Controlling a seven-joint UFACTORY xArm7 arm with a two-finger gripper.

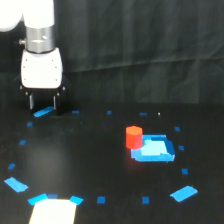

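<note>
My gripper (43,101) hangs at the upper left, its two dark fingers spread apart with only a gap between them. It is open and well to the left of a small red block (133,137). That block is at the left side of a shallow blue tray (168,157) with a pale inside. The block overlaps the tray's left edge in this view; whether it rests inside or on the rim I cannot tell.
Blue tape pieces (184,193) mark the dark table (90,155) in several places. A pale, cream-coloured object (53,212) is cut off by the bottom edge at left. Free table lies between gripper and tray. Dark curtain (140,50) hangs behind.
</note>
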